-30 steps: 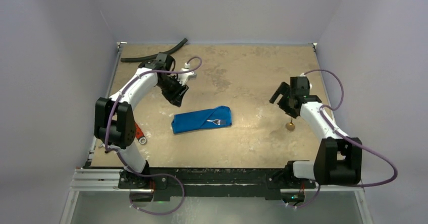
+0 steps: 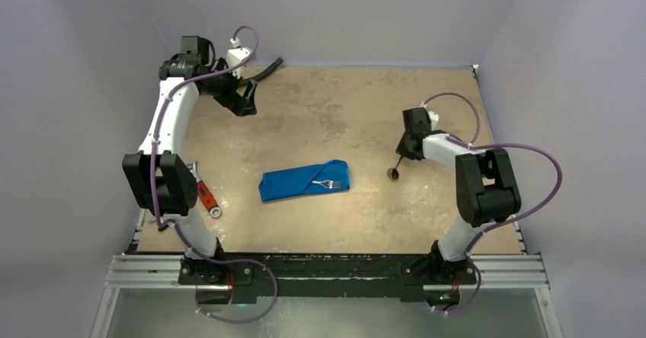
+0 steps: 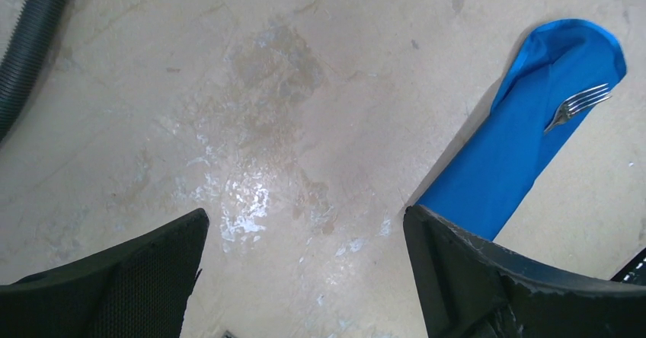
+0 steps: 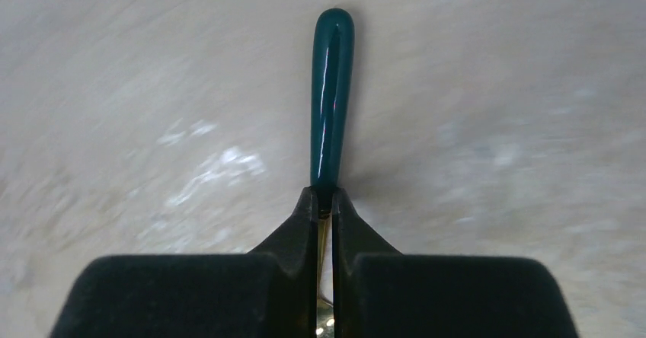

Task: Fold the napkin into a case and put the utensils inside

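Note:
The folded blue napkin [image 2: 282, 184] [image 3: 476, 186] lies at centre table, a fork [image 2: 326, 183] [image 3: 577, 104] tucked in its fold. My right gripper [image 2: 405, 151] is shut on a spoon [image 2: 393, 173] [image 4: 332, 87], gripping below its dark teal handle end; the gold part runs down between the fingers. The spoon is right of the napkin. My left gripper [image 2: 245, 100] hangs open at the upper left of the table, nothing between its fingers.
A black corrugated hose [image 2: 270, 68] [image 3: 30, 45] lies along the back left. A red tool [image 2: 207, 196] and other small tools lie at the front left. The back middle of the table is clear.
My right gripper has shut on the spoon and moved left with it toward the napkin. My left gripper has moved back and left, and is now open wider.

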